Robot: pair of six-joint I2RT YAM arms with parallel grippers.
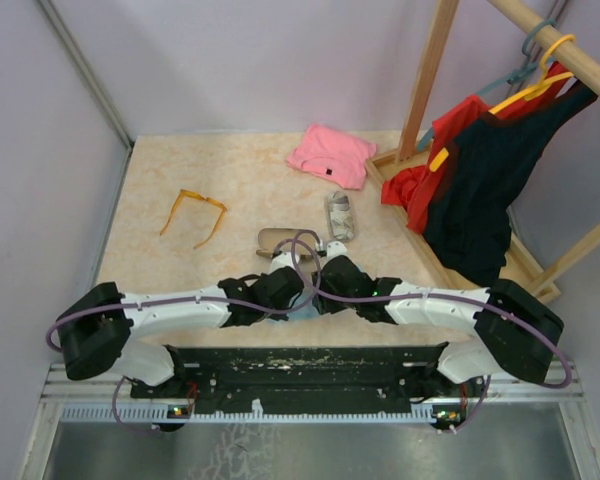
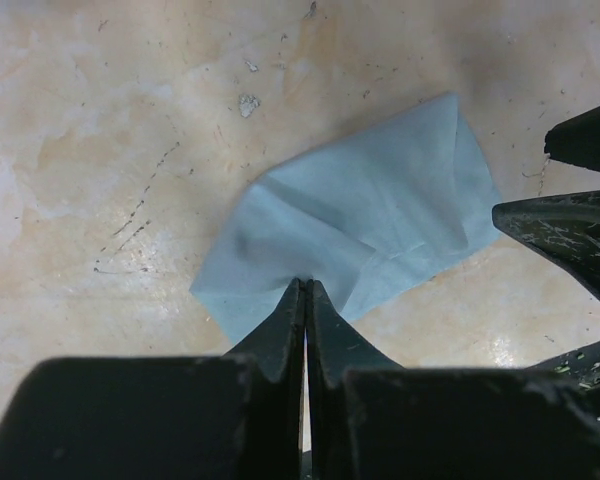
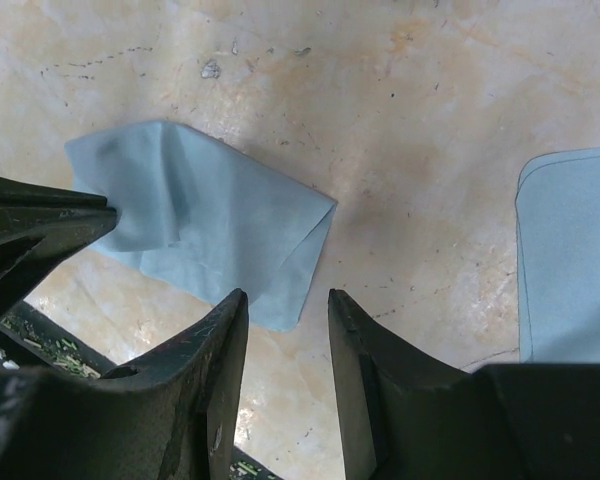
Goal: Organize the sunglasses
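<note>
Orange-yellow glasses [image 1: 202, 199] lie on the left of the table with their temples spread toward the front. A tan case [image 1: 277, 238] sits mid-table, partly behind the arms. In the left wrist view, a light blue cloth [image 2: 365, 185] lies folded and creased on the table. My left gripper is shut over the cloth's near part, and nothing shows clearly between its fingertips. Beside the cloth's corner, my right gripper stands open and empty. Whether either gripper touches the cloth, I cannot tell.
A second light blue cloth [image 3: 570, 255] lies to the right. Further back are a grey-beige item [image 1: 340, 217] and a folded pink garment [image 1: 330, 155]. A wooden rack [image 1: 432, 75] with hanging clothes fills the right side. The table's back left is clear.
</note>
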